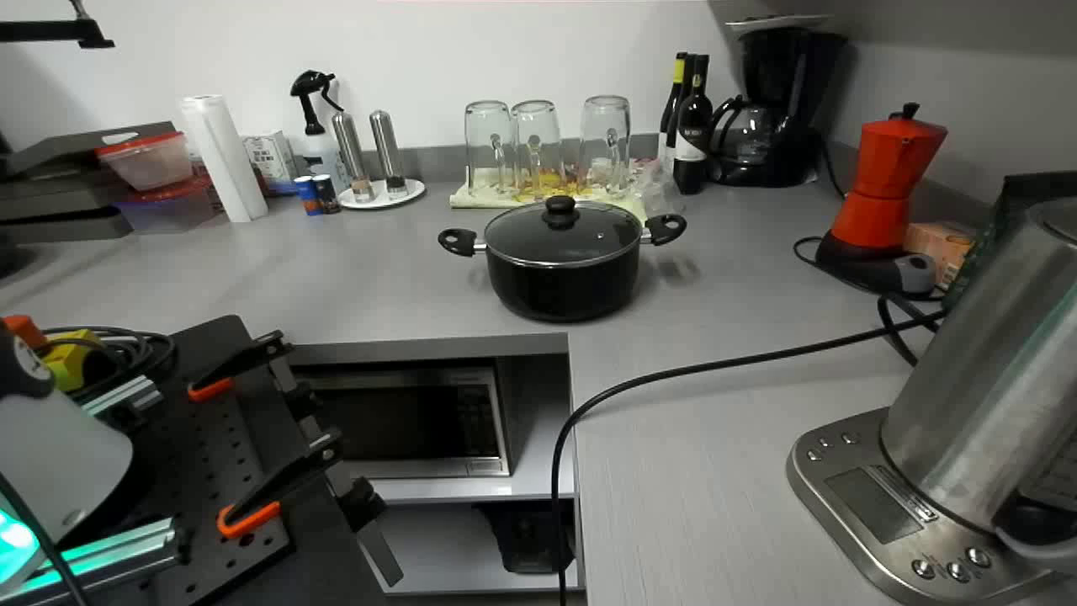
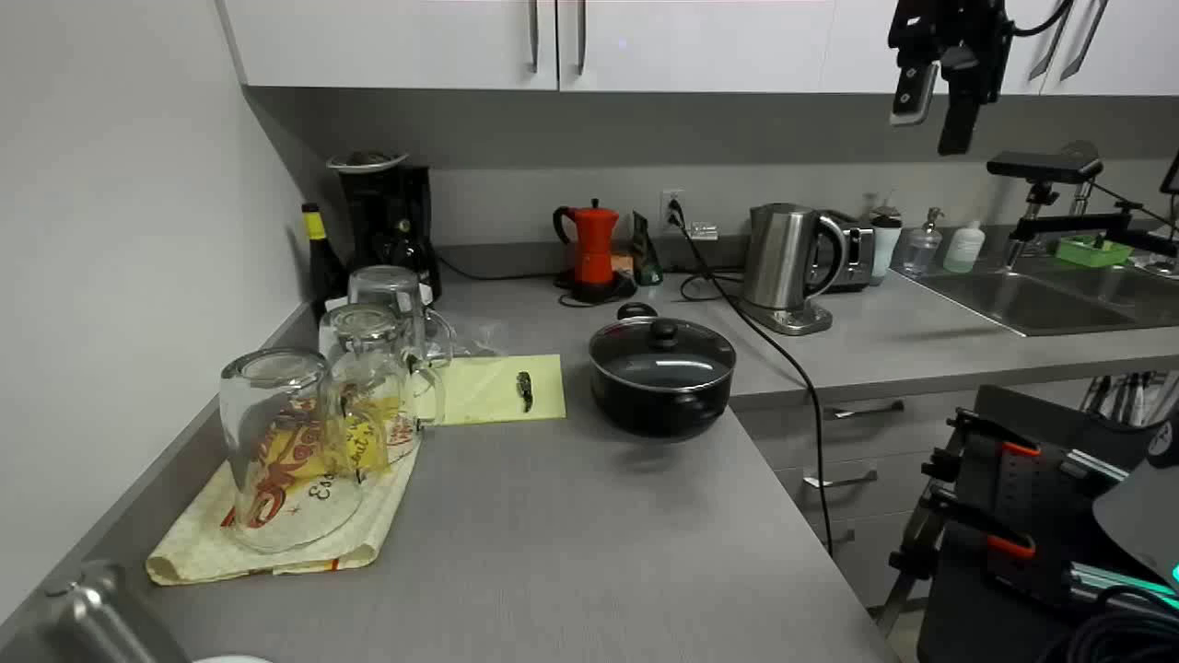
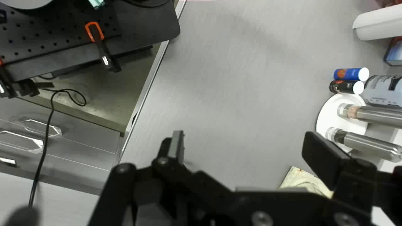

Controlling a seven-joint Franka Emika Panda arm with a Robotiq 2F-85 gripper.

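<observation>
High above the counter, my gripper has its two fingers spread wide, with nothing between them. In exterior view 2 the same gripper (image 2: 934,123) hangs at the upper right, in front of the cabinets and well away from every object. A black pot (image 1: 562,288) with a glass lid (image 1: 563,234) stands on the counter near its inner corner. Its lid sits level and carries a black knob (image 2: 663,332). The wrist view looks down on bare counter (image 3: 241,98); the pot is not clearly seen there.
Upturned glass mugs (image 2: 282,442) stand on a yellow cloth (image 2: 497,387) along the wall. Wine bottles (image 1: 692,126), a red moka pot (image 1: 888,172) and a steel kettle (image 2: 779,260) are farther round. A black cable (image 1: 707,362) crosses the counter. The counter left of the pot is clear.
</observation>
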